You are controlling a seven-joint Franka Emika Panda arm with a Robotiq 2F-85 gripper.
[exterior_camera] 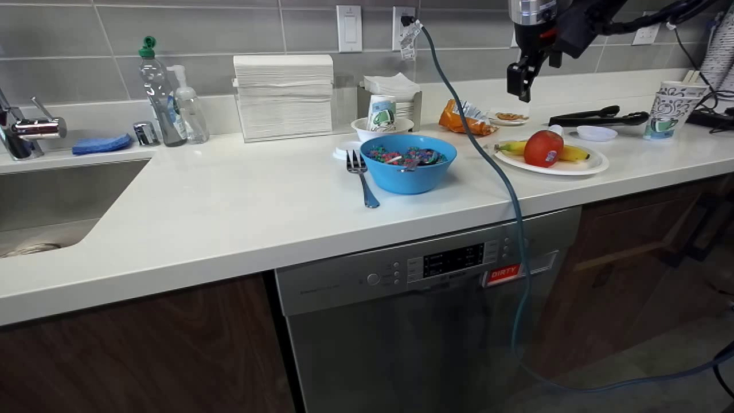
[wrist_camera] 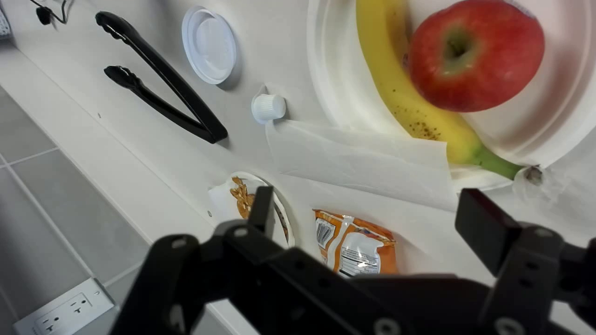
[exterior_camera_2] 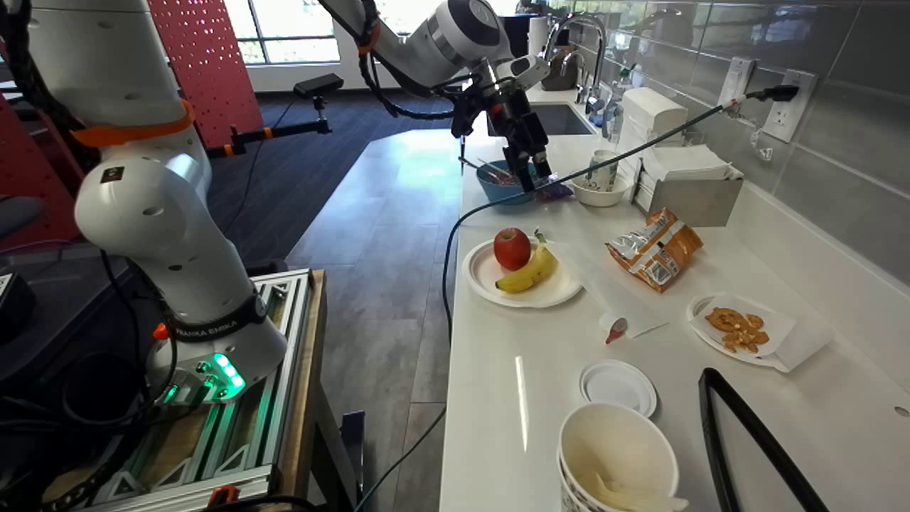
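High over the counter hangs my gripper, its fingers wide apart in the wrist view with nothing between them. Beneath it, a red apple (wrist_camera: 477,56) and a yellow banana (wrist_camera: 391,83) share a white plate (wrist_camera: 329,67), and both are clear of the fingers. Toward the wall lies an orange snack bag (wrist_camera: 357,245), partly hidden by the gripper body. A small plate of pretzels (wrist_camera: 244,198) sits beside it, half covered by one finger. A blue bowl (exterior_camera: 407,175) with colourful wrapped pieces stands left of the fruit plate, a fork (exterior_camera: 363,180) at its side.
A blue-green cable (exterior_camera: 475,137) runs from the wall outlet across the counter and down its front. Black tongs (wrist_camera: 167,83), a white lid (wrist_camera: 209,44) and a patterned cup (exterior_camera: 674,110) occupy the right end. Between sink (exterior_camera: 65,199) and bowl, the counter is clear.
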